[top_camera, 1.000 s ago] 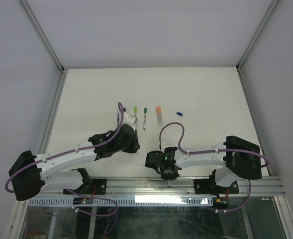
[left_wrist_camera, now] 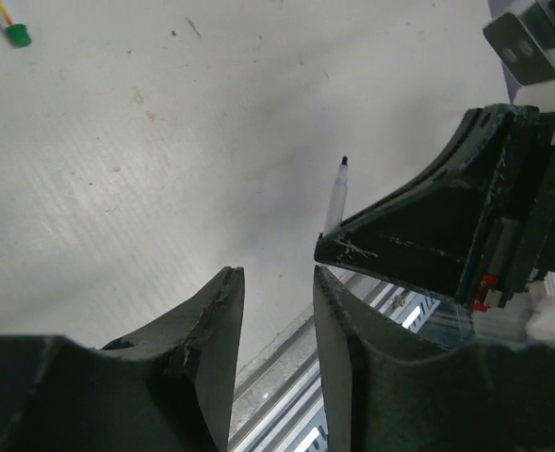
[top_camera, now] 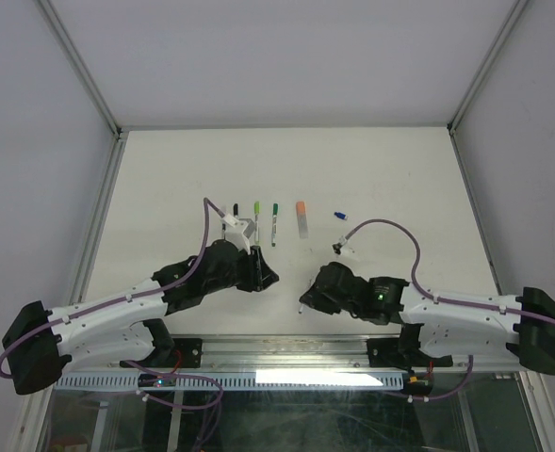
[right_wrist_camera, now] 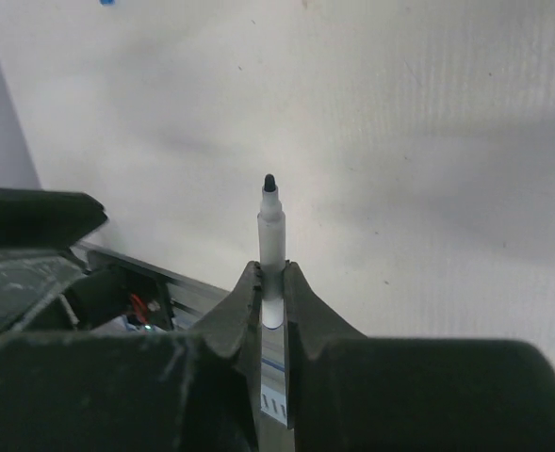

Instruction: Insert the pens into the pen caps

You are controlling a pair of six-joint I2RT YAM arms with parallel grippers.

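Observation:
My right gripper is shut on a white pen with a dark tip, held upright in the right wrist view and also seen at the right gripper in the left wrist view. My left gripper hangs just left of it, part open with nothing visible between its fingers. In the top view, several pens and caps lie behind the left gripper, including a green-capped pen; a blue cap lies to the right.
An orange-and-grey item lies at the middle of the white table. The back and right of the table are mostly clear. Metal rails run along the front edge.
The right gripper has lifted back from the front edge with the pen and turned leftward. The left gripper has shifted slightly toward the right arm, rising a little.

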